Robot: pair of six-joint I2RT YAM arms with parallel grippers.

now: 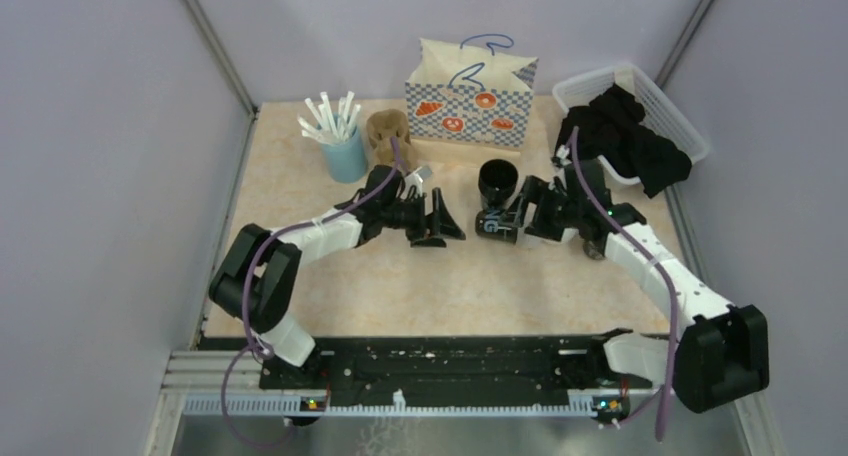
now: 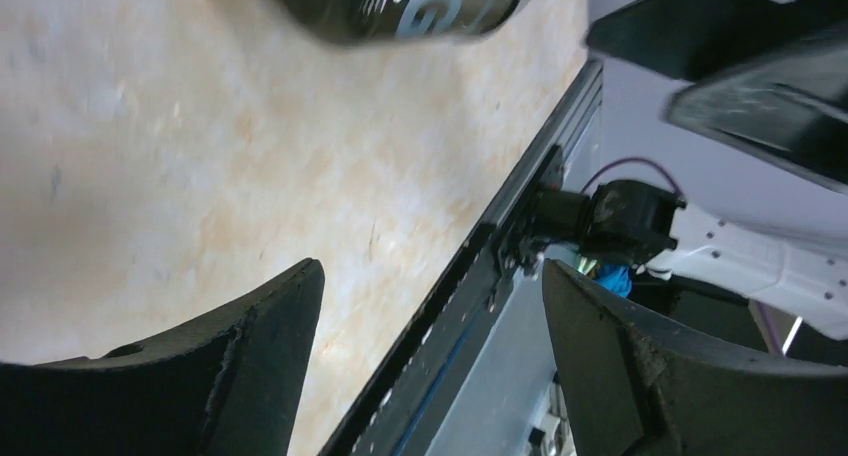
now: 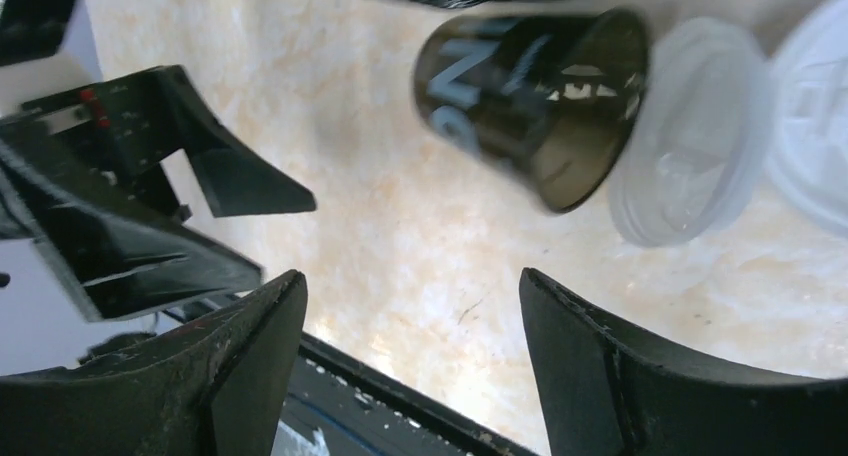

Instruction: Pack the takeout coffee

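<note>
A black cup with pale letters lies on its side mid-table, its mouth toward the right side in the right wrist view, where its wall shows. Close behind it stands an upright black cup. A clear lid leans by the lying cup's mouth, and another lid is farther right. My left gripper stands open and empty just left of the lying cup. On the cup's right, my right gripper is open too, with bare table between its fingers in its wrist view.
At the back stand a blue-checked paper bag, a brown cup carrier and a blue holder with white sticks. A white basket with black cloth is at back right. The front of the table is clear.
</note>
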